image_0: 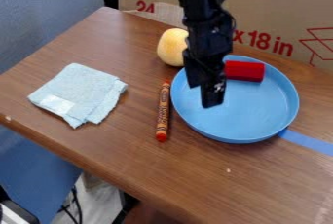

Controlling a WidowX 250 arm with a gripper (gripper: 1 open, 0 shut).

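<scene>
The black gripper (205, 81) hangs low over the left part of a round blue plate (239, 116); whether its fingers are open or shut is unclear. A red block (244, 70) lies at the back of the plate, just behind the gripper and partly hidden by it. An orange marker-like stick (164, 113) lies on the wooden table just left of the plate. A yellow rounded object (173, 49) is behind the arm, to its left.
A folded pale blue cloth (78, 94) lies at the left of the table (143, 179). A cardboard box (279, 18) stands at the back. The front of the table is clear, and blue tape (313, 143) runs right of the plate.
</scene>
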